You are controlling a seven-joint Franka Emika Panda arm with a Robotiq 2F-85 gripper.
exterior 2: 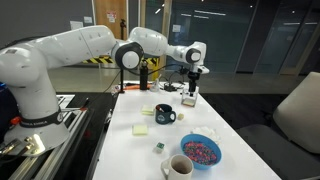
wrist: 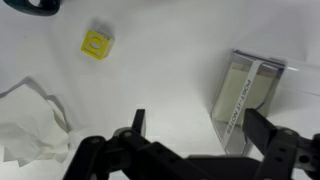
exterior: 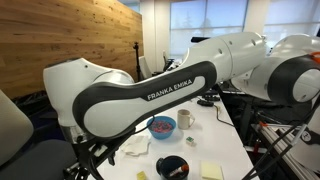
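In the wrist view my gripper stands open, its two fingertips wide apart and nothing held between them. A clear box (wrist: 240, 95) with a pale strip across it lies on the white table near the right fingertip. The same box (exterior 2: 189, 98) shows at the far end of the table in exterior view 2, below the gripper (exterior 2: 190, 86). A small yellow block (wrist: 97, 44) sits at the upper left of the wrist view. Crumpled white paper (wrist: 30, 125) lies at the left. In exterior view 1 the arm hides the box.
A dark mug (exterior 2: 175, 113), a blue bowl (exterior 2: 200, 152) with reddish contents, a white mug (exterior 2: 178, 170), a small green-and-white block (exterior 2: 158, 148) and pale yellow squares (exterior 2: 140, 130) stand about the table. Dark chairs (exterior 2: 265, 128) line one side. Bare table (exterior 2: 115, 150) lies along the other.
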